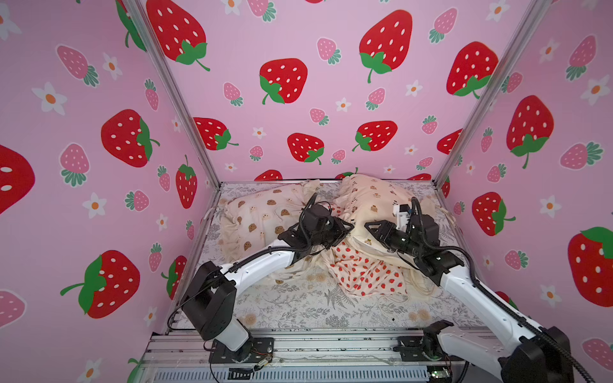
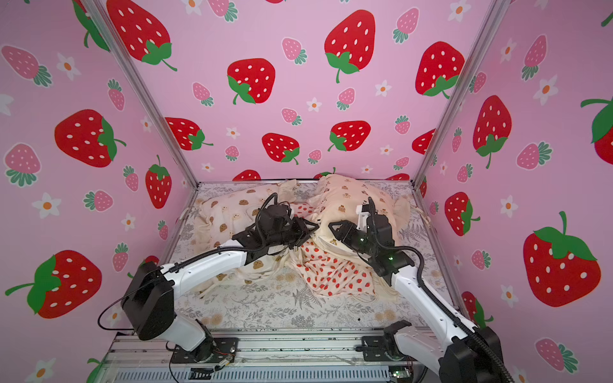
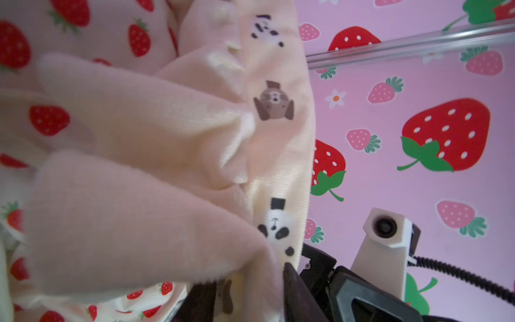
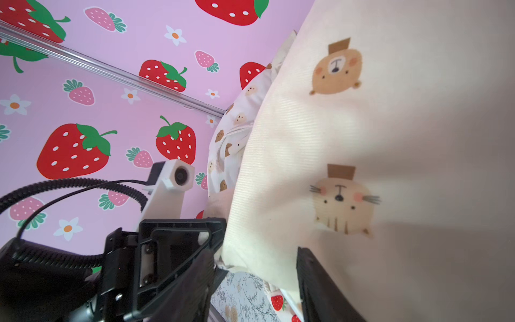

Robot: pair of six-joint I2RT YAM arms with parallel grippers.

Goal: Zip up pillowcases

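A cream pillowcase [image 1: 373,191] printed with animal faces is bunched at the centre right, over a strawberry-print cloth [image 1: 367,274]. My left gripper [image 1: 341,233] is at its left folds; in the left wrist view pale cloth [image 3: 139,225] runs down between the fingers, and I cannot tell whether it is gripped. My right gripper [image 1: 376,229] is just right of it; in the right wrist view its fingers stand apart in front of the pillowcase [image 4: 343,134], with cloth behind them. No zipper can be made out clearly.
A second animal-print pillow [image 1: 255,217] fills the left of the patterned surface. Strawberry-print walls enclose the back and sides. The front strip of the surface is clear.
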